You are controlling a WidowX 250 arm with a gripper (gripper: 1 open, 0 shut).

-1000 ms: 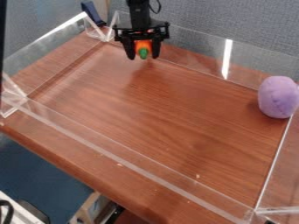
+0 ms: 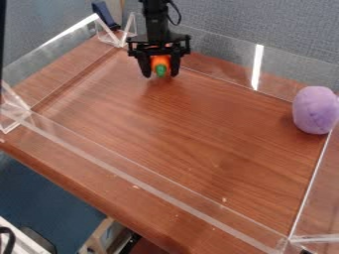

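My black gripper [image 2: 161, 63] hangs at the back of the wooden table, left of centre, with its fingers around an orange object with a green part [image 2: 161, 69], which looks like a toy carrot held end-on. The object is just above or on the surface; I cannot tell which. A purple rounded object [image 2: 315, 109] sits at the right edge, well apart from the gripper.
Clear low walls [image 2: 172, 200] border the wooden table [image 2: 159, 139]. The middle and front of the surface are free. Beyond the back wall stands a grey padded panel.
My gripper and the orange object have moved slightly down in the view. The purple object has not moved.
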